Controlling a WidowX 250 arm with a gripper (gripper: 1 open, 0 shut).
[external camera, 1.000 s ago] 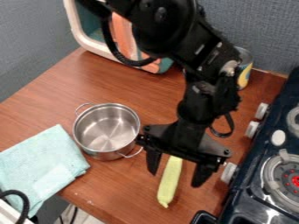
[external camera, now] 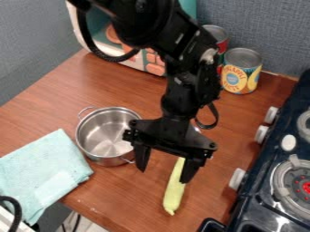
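My black gripper [external camera: 169,161] hangs over the wooden table at the centre, fingers pointing down, just right of the steel pot [external camera: 107,131]. A pale yellow corn cob [external camera: 173,190] lies lengthwise on the table below it, its upper end partly behind the gripper. The fingers look spread apart; I cannot see anything held between them.
A light blue towel [external camera: 36,168] lies at the left edge. The black stove [external camera: 266,199] fills the right side. Two cans [external camera: 240,77] and a toy kitchen box [external camera: 140,54] stand at the back. The left-back tabletop [external camera: 72,91] is clear.
My arm has drawn up and back toward the upper left, uncovering more of the cans behind it. The pot, corn and towel have stayed put.
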